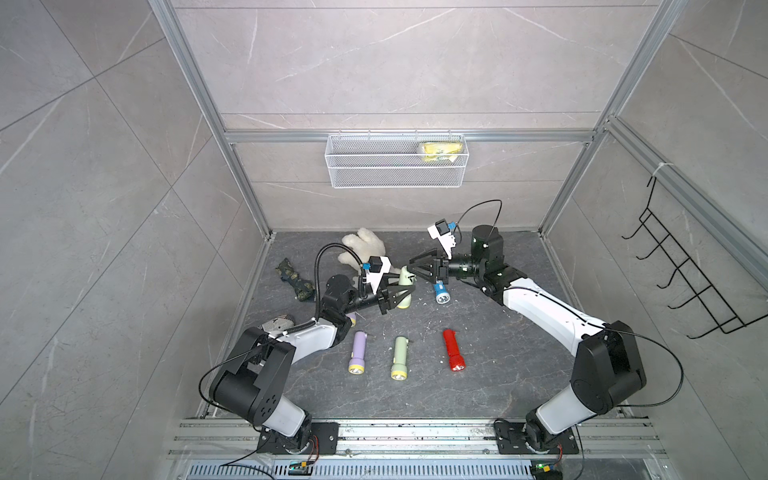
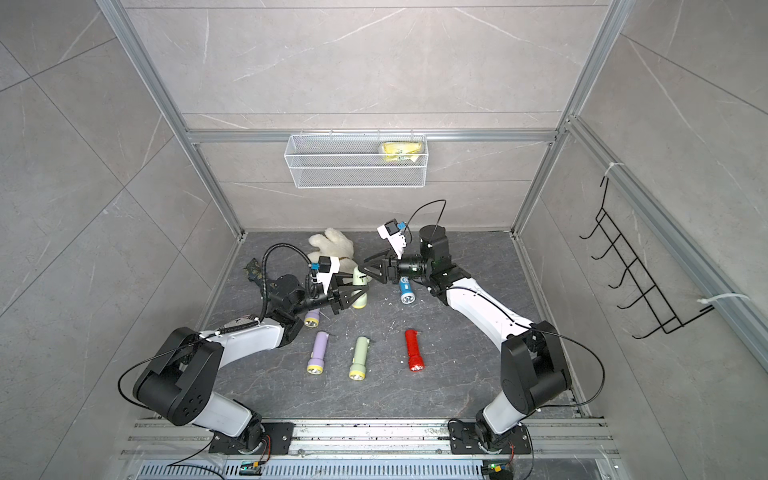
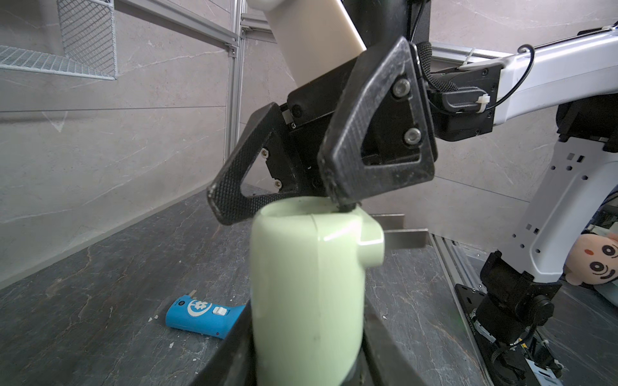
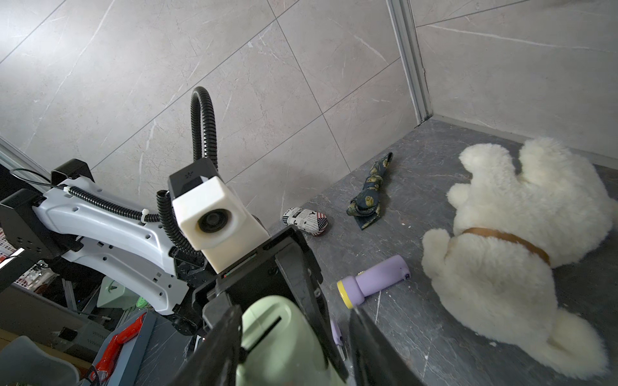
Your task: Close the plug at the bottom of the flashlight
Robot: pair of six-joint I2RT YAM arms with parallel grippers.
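Observation:
A pale green flashlight (image 3: 305,283) is held nearly upright above the table, its bottom end up, with my left gripper (image 1: 406,288) shut around its body. In the left wrist view, the blurred left fingers (image 3: 238,353) flank the body low in the picture. My right gripper is part open at the raised end, its two fingertips apart, one at the left rim and one over the top. A dark slit (image 4: 260,333) shows on that end in the right wrist view. Whether the plug at that end is seated, I cannot tell; the fingers partly cover it.
A blue flashlight (image 1: 441,294) lies just right of the held one. Purple (image 1: 357,352), green (image 1: 399,357) and red (image 1: 453,349) flashlights lie nearer the front. A white plush toy (image 4: 508,257) sits behind. The table's right side is clear.

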